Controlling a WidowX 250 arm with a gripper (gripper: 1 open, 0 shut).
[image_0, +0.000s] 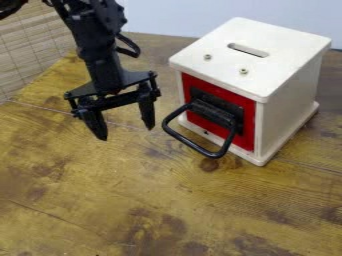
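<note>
My black gripper (123, 126) hangs over the wooden table at the left of the white box, its fingers apart and pointing down with nothing between them. The white box (274, 70) has a slot and two bolts on top and a red front panel (239, 100). A black loop handle (197, 145) sticks out from that panel toward the front left, to the right of my gripper and apart from it.
The wooden table (120, 200) is clear in the foreground and to the right of the box. A woven mat (27, 70) stands at the far left, and a pale wall is behind.
</note>
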